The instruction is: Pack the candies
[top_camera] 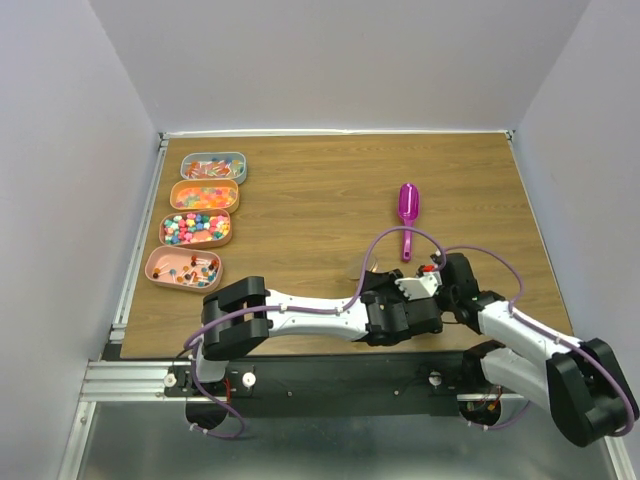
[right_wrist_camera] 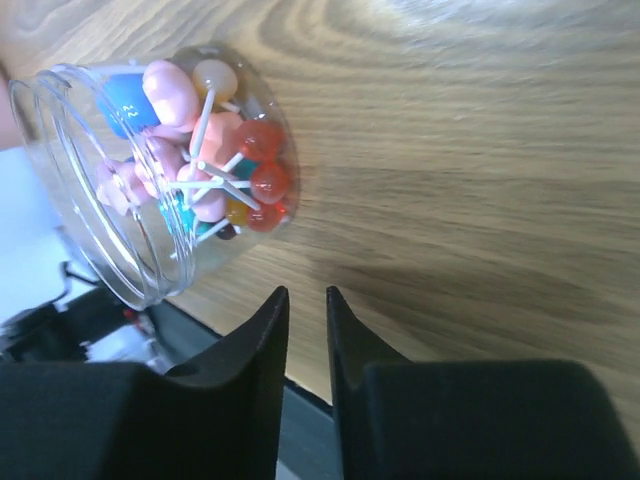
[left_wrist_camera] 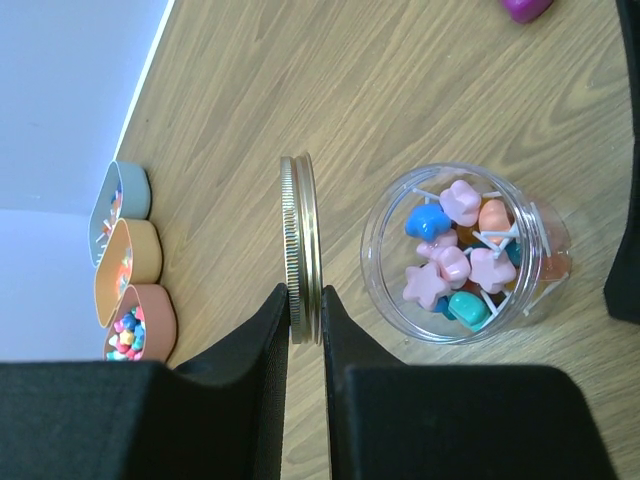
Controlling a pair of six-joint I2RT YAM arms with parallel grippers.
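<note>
My left gripper is shut on a round metal lid (left_wrist_camera: 299, 220), held edge-on over the table. To its right in the left wrist view stands a clear jar (left_wrist_camera: 540, 300) full of lollipops and candies, uncovered. In the right wrist view the jar (right_wrist_camera: 90, 220) lies up and to the left of my right gripper, whose fingertips are slightly apart over bare wood with nothing between them. In the top view both grippers crowd around the jar, which is mostly hidden by the arms.
Four trays of sweets (top_camera: 176, 250) line the table's left side. A purple scoop (top_camera: 408, 205) lies at centre right, behind the arms. The back and middle of the wooden table (top_camera: 310, 190) are clear.
</note>
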